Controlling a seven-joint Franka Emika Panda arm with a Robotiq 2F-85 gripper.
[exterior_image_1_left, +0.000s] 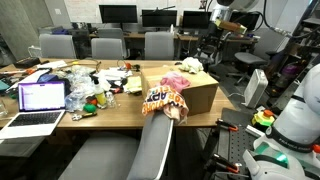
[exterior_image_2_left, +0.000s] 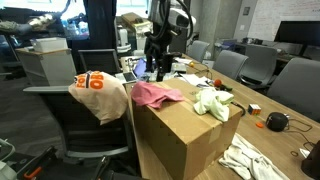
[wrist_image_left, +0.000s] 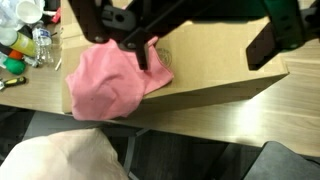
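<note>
My gripper hangs in the air above the cardboard box, fingers apart and nothing between them. In the wrist view its dark fingers stand wide on either side of bare cardboard. A pink cloth lies crumpled over the box edge, left of the gap between the fingers. On the box top in the second exterior view, a pale white-green cloth sits apart from the pink one. An orange and white cloth drapes over the chair back beside the box.
A white cloth lies on the table beside the box. Bottles and small items crowd the table left of the box, near an open laptop. Grey chairs stand along the front edge.
</note>
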